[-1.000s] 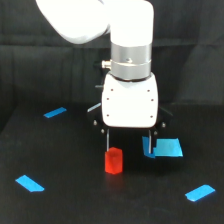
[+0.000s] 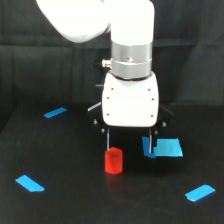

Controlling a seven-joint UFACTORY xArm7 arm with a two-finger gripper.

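Note:
My gripper [image 2: 130, 142] hangs under the white arm in the middle of the view. Its thin dark fingers stand wide apart, and nothing shows between them. A small red block [image 2: 115, 161] rests on the dark table, just below the left finger in the picture; whether the two touch, I cannot tell. To the right lies a flat light blue square [image 2: 170, 148]. The right finger overlaps its left side in the view, where a darker blue patch shows, partly hidden.
Blue strips lie flat on the table at the back left [image 2: 55, 112], front left [image 2: 30, 183] and front right [image 2: 200, 192]. A dark curtain closes off the back. Much of the table around the block is clear.

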